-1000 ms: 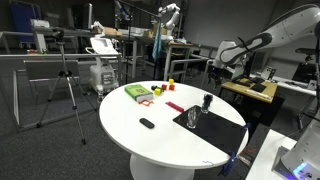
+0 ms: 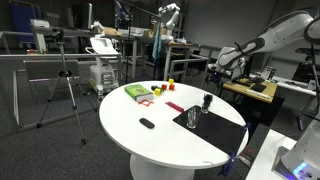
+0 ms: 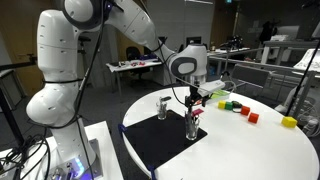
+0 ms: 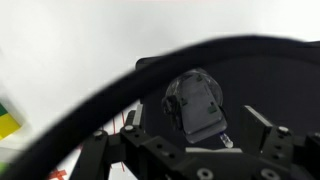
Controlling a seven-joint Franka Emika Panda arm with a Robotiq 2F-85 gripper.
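Observation:
A clear glass (image 3: 192, 126) with something dark in or against it stands near the edge of the black mat (image 3: 150, 135). My open gripper (image 3: 196, 104) hangs above it in exterior view 2, apparently holding nothing. From the wrist, the glass (image 4: 197, 106) appears ahead of the fingers (image 4: 262, 132), roughly centred between them. Exterior view 1 shows the dark item (image 2: 207, 102) behind a second clear glass (image 2: 192, 119), also on the mat. Whether the fingers touch the glass is hard to tell.
A red marker (image 2: 175, 106) lies beside the mat, and a dark object (image 2: 147, 123) rests on the white table (image 2: 150, 150). Farther back are a green box (image 2: 139, 92) and several coloured blocks. In the wrist view a black cable (image 4: 130, 88) crosses in front.
The arm's wrist has shifted slightly to the left in exterior view 1. The objects on the table look unmoved.

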